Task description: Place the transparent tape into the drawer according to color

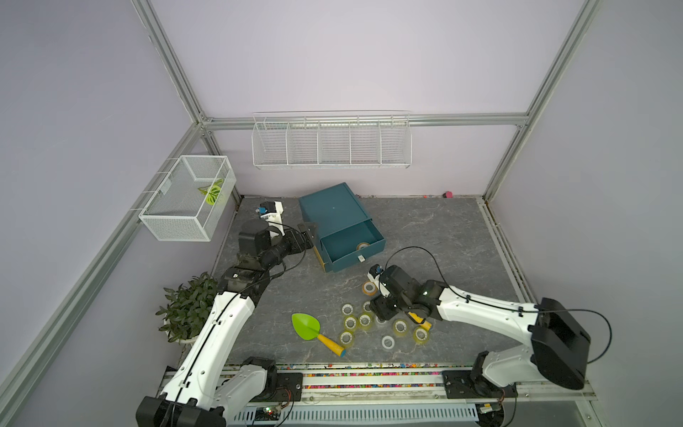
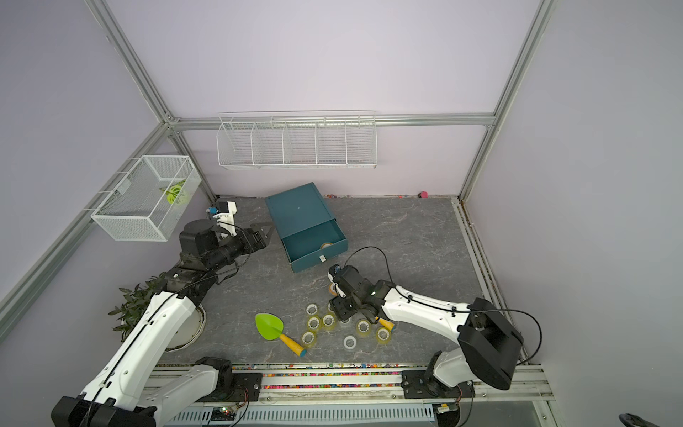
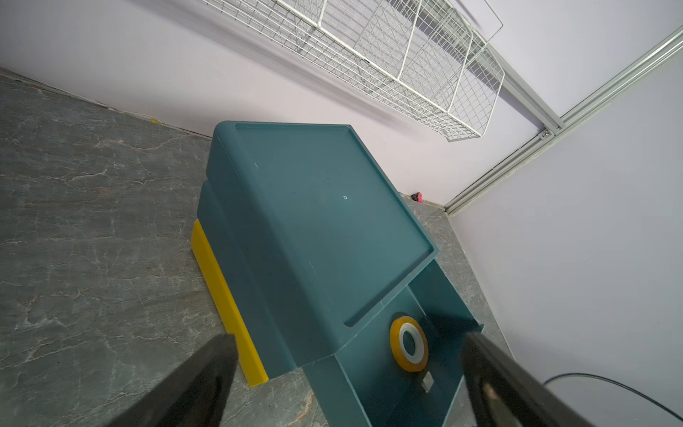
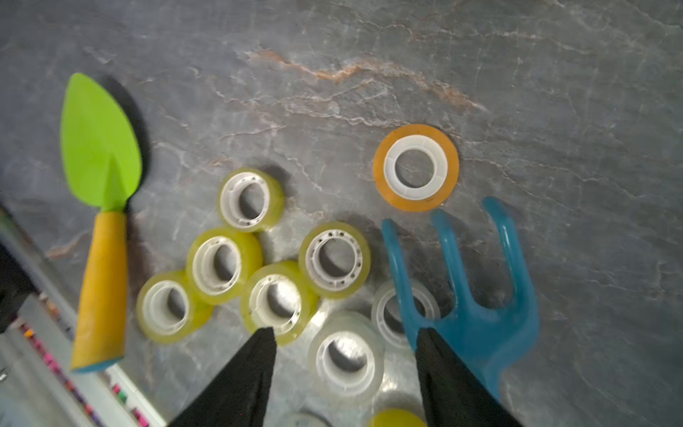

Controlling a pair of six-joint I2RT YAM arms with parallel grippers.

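An orange tape roll [image 3: 409,343] leans inside the open drawer [image 1: 350,243] of the teal box [image 1: 334,206]. On the table, a second orange roll [image 4: 448,167] lies flat above the tines of the blue fork. Several yellow-green rolls [image 4: 334,259] and clear rolls [image 4: 346,358] are clustered below it. Over that cluster hangs my right gripper, its fingers apart with nothing gripped between them. Beside the box's left side, my left gripper is open and empty.
A blue fork [image 4: 469,313] lies against a clear roll. The green trowel [image 1: 306,326] rests to the left of the rolls. Wire baskets [image 1: 331,142] hang on the back wall, and a potted plant [image 1: 188,304] stands at the left edge.
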